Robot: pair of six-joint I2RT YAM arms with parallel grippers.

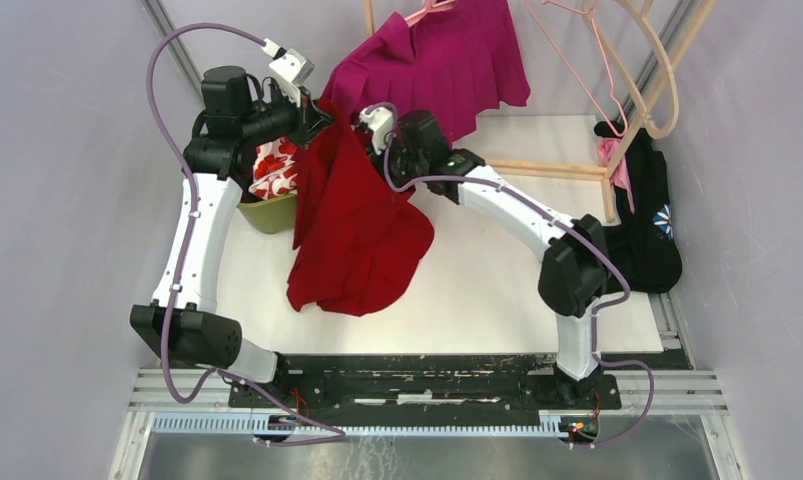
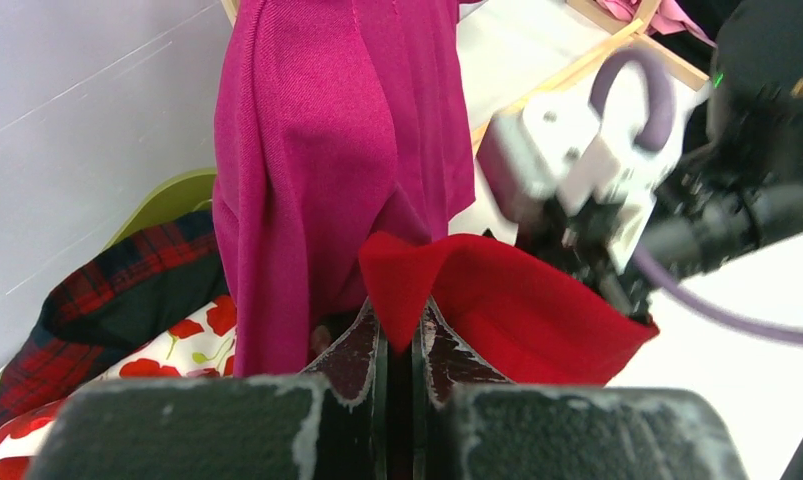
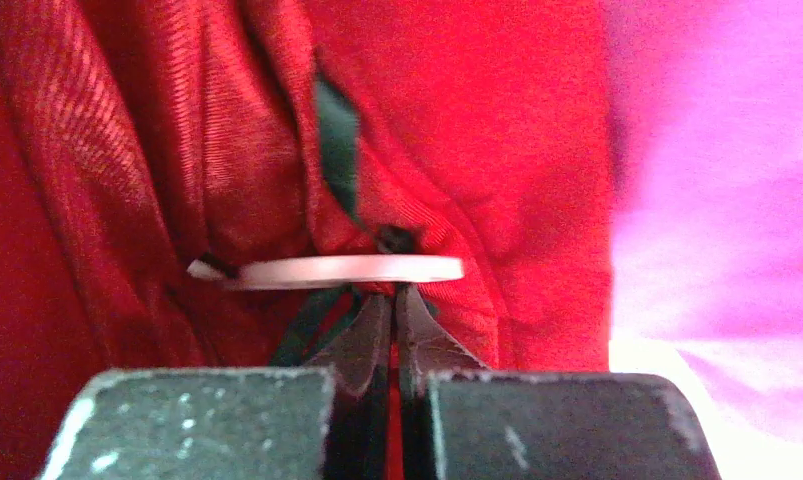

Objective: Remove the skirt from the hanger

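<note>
A red skirt (image 1: 352, 265) hangs from my left gripper (image 1: 317, 118), which is shut on its upper part and draped down over the white floor. My right gripper (image 1: 372, 150) is pushed against the skirt just right of the left one. In the right wrist view its fingertips (image 3: 412, 325) are shut on no clearly visible thing, amid red folds. A pale pink bar (image 3: 347, 268), probably part of a hanger, crosses just beyond them, with a dark piece behind it. Whether the skirt is attached to that bar cannot be told.
A magenta pleated garment (image 1: 427, 70) hangs behind on a wooden rack (image 1: 537, 170) with pink hangers (image 1: 577, 70). A green bin (image 1: 265, 215) of patterned cloth is at back left; black clothing (image 1: 637, 250) lies at right. The front floor is clear.
</note>
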